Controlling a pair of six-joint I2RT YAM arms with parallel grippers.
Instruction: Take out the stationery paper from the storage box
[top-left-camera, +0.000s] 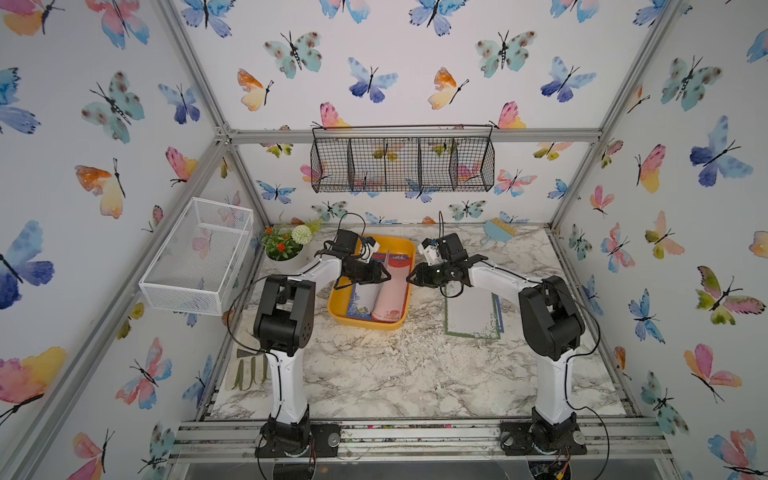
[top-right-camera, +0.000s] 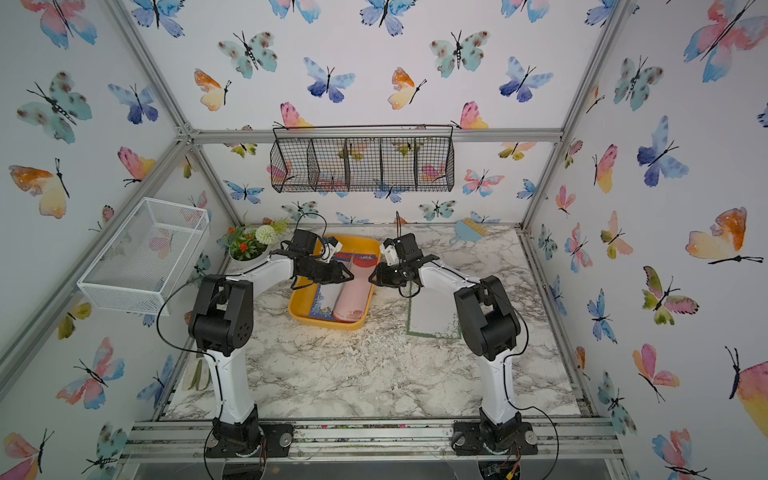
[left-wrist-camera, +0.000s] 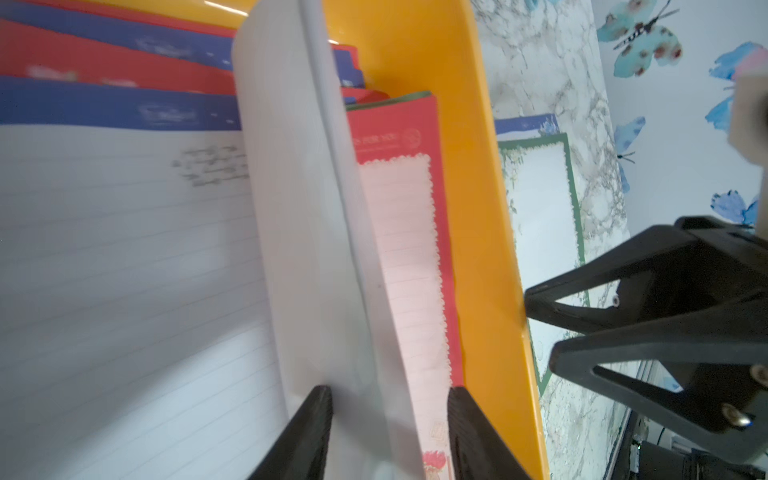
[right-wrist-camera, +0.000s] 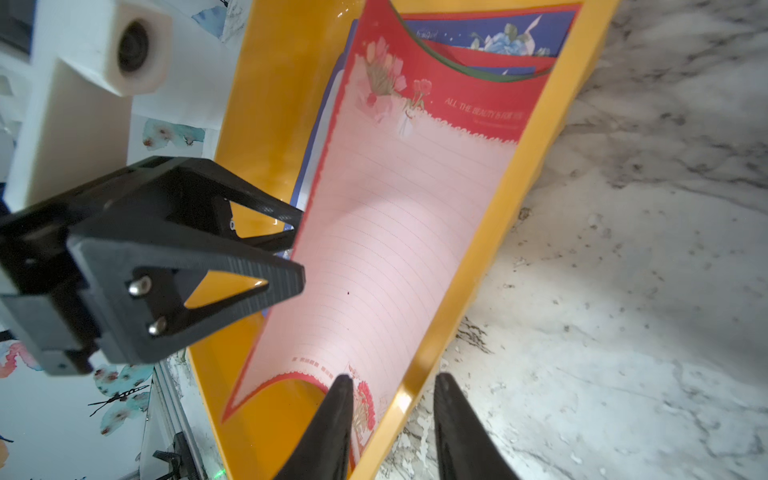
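The yellow storage box (top-left-camera: 340, 302) holds blue- and red-bordered stationery paper (top-left-camera: 390, 296). In the left wrist view a curled white sheet (left-wrist-camera: 296, 208) stands beside pink paper (left-wrist-camera: 404, 256); my left gripper is part open around that sheet's edge, fingers apart. In the right wrist view my right gripper straddles the box's right wall (right-wrist-camera: 496, 216), fingers apart, with the pink sheet (right-wrist-camera: 384, 224) bent up inside the box just beyond.
Bordered sheets (top-left-camera: 472, 312) lie on the table right of the box. A planter (top-left-camera: 284, 248) stands back left, a white mesh basket (top-left-camera: 196, 252) at the left. The front middle table is clear.
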